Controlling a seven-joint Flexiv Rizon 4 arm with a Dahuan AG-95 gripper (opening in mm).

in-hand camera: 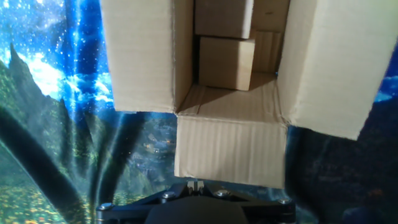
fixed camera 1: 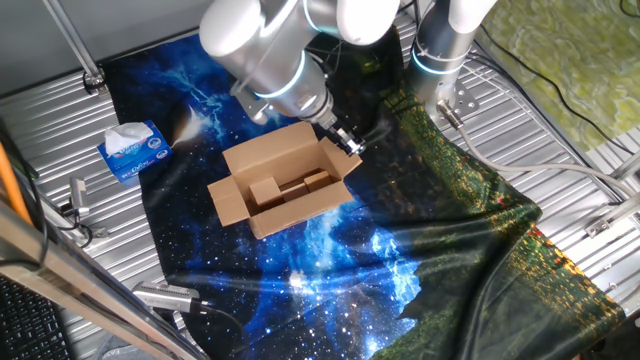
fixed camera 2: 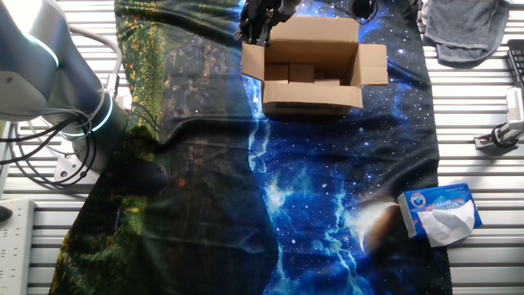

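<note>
An open cardboard box (fixed camera 1: 290, 212) stands on the printed cloth, its flaps folded outward. Inside lie several small blocks, among them a wooden block (in-hand camera: 225, 63) near the close end in the wrist view. My gripper (fixed camera 1: 352, 146) hangs at the box's end nearest the robot base, close by the end flap (in-hand camera: 230, 149). At the bottom of the wrist view the fingertips sit together just below that flap's edge, and nothing shows between them. Whether they touch the flap I cannot tell. In exterior view 2 the dark gripper (fixed camera 2: 244, 36) is beside the box's left flap (fixed camera 2: 253, 61).
A blue tissue box (fixed camera 1: 135, 155) stands at the cloth's far left side. The cloth (fixed camera 2: 213, 221) has folds but is otherwise clear in front of the box. A grey towel (fixed camera 2: 463, 29) lies on the slatted table, off the cloth.
</note>
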